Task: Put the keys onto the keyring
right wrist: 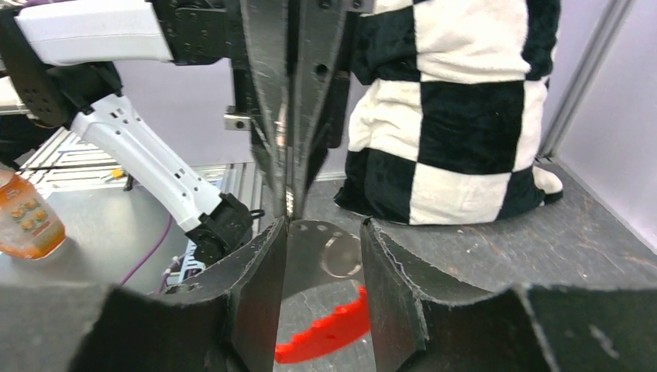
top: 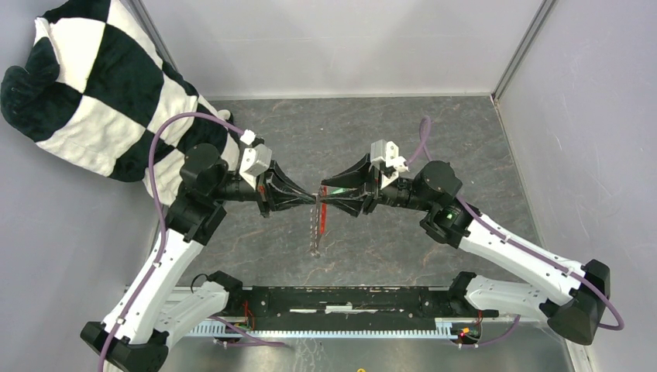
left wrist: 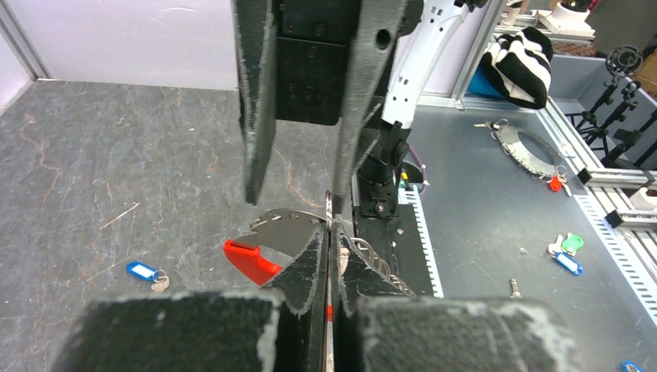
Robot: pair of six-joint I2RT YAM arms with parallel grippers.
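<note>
My left gripper (top: 315, 200) is shut on a keyring, a flat silver band (left wrist: 288, 225) with a red section (left wrist: 252, 262) below it; small rings and keys (left wrist: 377, 260) hang behind its fingers. In the right wrist view the band (right wrist: 321, 256) and its jagged red part (right wrist: 329, 329) show past my right gripper. That gripper is part open, its two fingers (right wrist: 259, 271) on either side of the band in that view; whether they touch it is unclear. A blue-tagged key (left wrist: 147, 273) lies on the grey floor.
Loose tagged keys (left wrist: 567, 249) and another toothed ring (left wrist: 531, 151) rest on the metal surface in front. A checkered cushion (top: 116, 85) leans at the back left. Beneath the grippers the stone-look floor (top: 403, 248) is mostly clear. An orange-filled jar (right wrist: 27, 217) stands far left.
</note>
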